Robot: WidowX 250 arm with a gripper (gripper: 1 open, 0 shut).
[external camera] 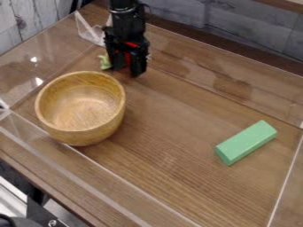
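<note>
My black gripper (pixel 126 55) is at the top centre, low over a small red object (pixel 126 58) that it partly hides, with a small light green item (pixel 105 62) beside it on the left. Whether the fingers are open or shut on the red object is hard to tell.
A large wooden bowl (pixel 80 108) sits on the table at the left, in front of the gripper. A mint green block (pixel 246 142) lies at the right. The table (pixel 190 106) is clear in the middle.
</note>
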